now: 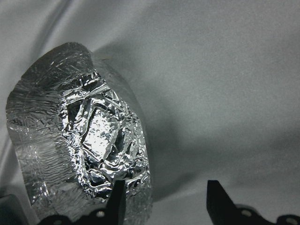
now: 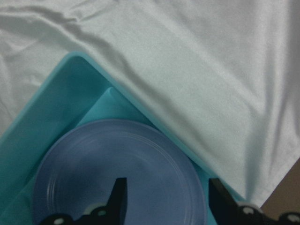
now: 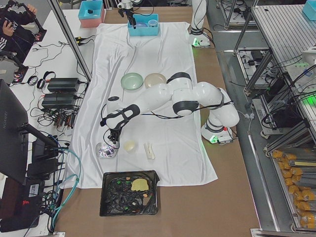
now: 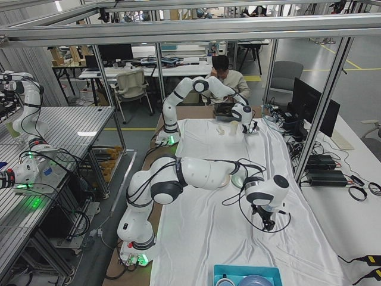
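A crinkled silver foil container (image 3: 106, 150) (image 1: 101, 136) lies on the white cloth, with my left gripper (image 3: 113, 138) just above it, open, nothing between its fingers; the container's right side is under the left finger in the left wrist view. My right gripper is open over a blue plate (image 2: 122, 159) in a turquoise bin (image 2: 70, 79) (image 3: 143, 31). A small cream cup (image 3: 129, 146) and a pale elongated item (image 3: 149, 151) sit right of the foil.
A green plate (image 3: 131, 81) and a beige plate (image 3: 154, 80) lie mid-cloth. A black tray (image 3: 113, 210) with scraps stands beyond the cloth's near edge. The cloth's right side is mostly clear.
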